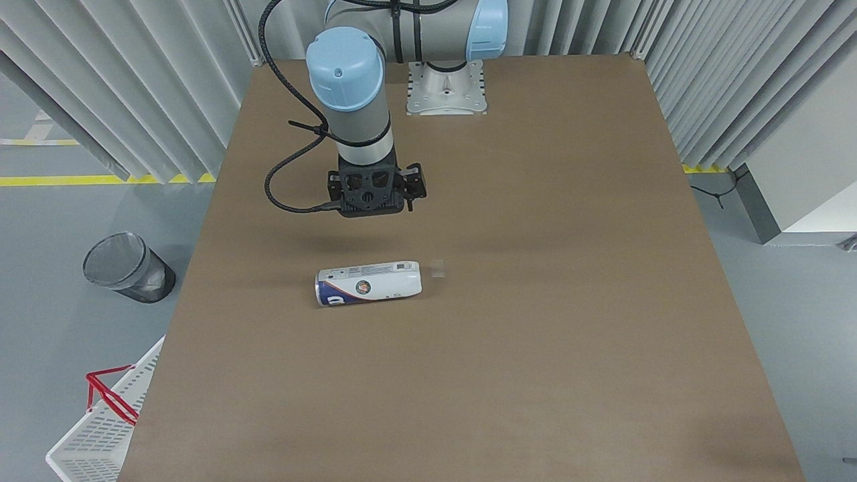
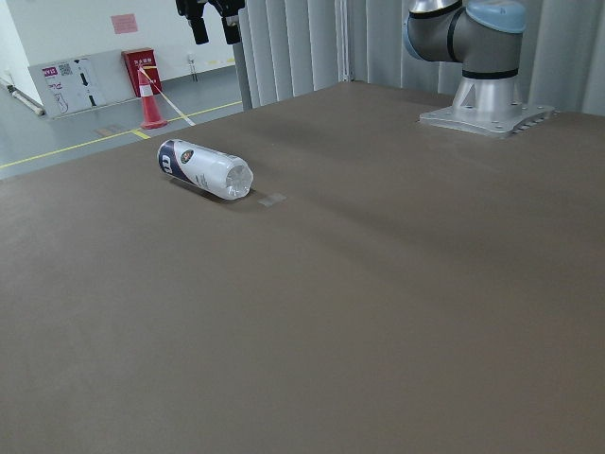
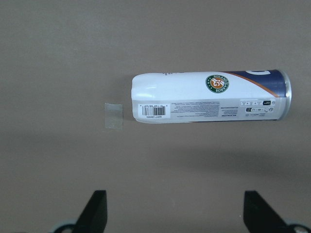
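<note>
A white cylindrical can point(image 1: 367, 282) with a dark blue band and a round green-orange logo lies on its side on the brown table point(image 1: 474, 377); the left view shows it point(image 2: 203, 168) too, and the wrist view has it point(image 3: 209, 96) crosswise below the gripper. A small translucent tape patch point(image 3: 113, 116) is beside its end. My gripper point(image 2: 215, 36) hangs above the table, behind the can in the front view, open with nothing between its fingers.
The arm's base point(image 1: 446, 88) stands at the table's back. The table is otherwise bare around the can. Off the table on the floor are a dark bin point(image 1: 128, 269) and a white basket point(image 1: 104, 434) with red handles.
</note>
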